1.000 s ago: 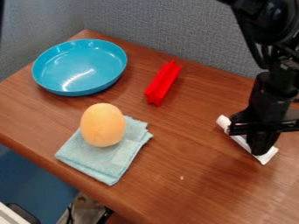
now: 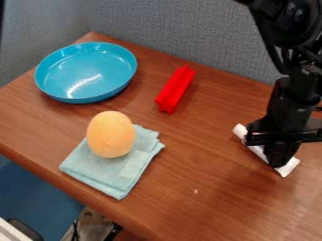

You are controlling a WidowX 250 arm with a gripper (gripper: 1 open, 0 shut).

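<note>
My black gripper [image 2: 280, 141] is low at the right of the table, over a white toothpaste tube lying on the wood. The gripper looks shut; whether any of the toothpaste tube is between its fingers is hidden. An orange egg-shaped object [image 2: 111, 134] rests on a folded light-blue cloth [image 2: 98, 174] at the front left. A blue plate [image 2: 86, 72] is at the back left, and a red bar-shaped object [image 2: 175, 88] lies to its right.
The wooden table [image 2: 189, 184] is clear in the middle and front centre. A grey padded wall [image 2: 189, 33] runs along the back. The table's edge drops away at the lower left.
</note>
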